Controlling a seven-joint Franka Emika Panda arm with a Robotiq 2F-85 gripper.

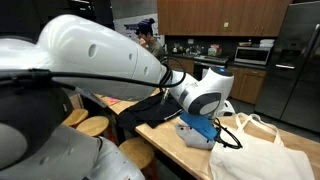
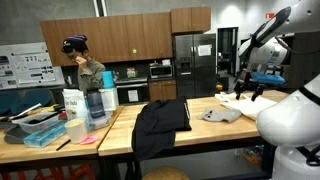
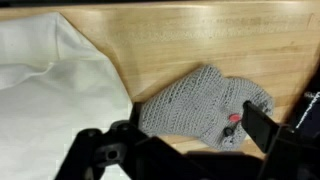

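A grey knitted cloth piece, with a small red spot and a dark one, lies on the wooden table in the wrist view. My gripper is above it with its two black fingers spread wide, one toward each side of the knit. Nothing appears held between them. To the left in that view spreads a white cloth. From the second exterior view, the grey piece rests between the white cloth and a black garment.
The black garment lies beyond the grey piece. Round wooden stools stand along the table's near side. Tubs and bottles crowd the table's far left end, near a person. Bare wood shows between the cloths.
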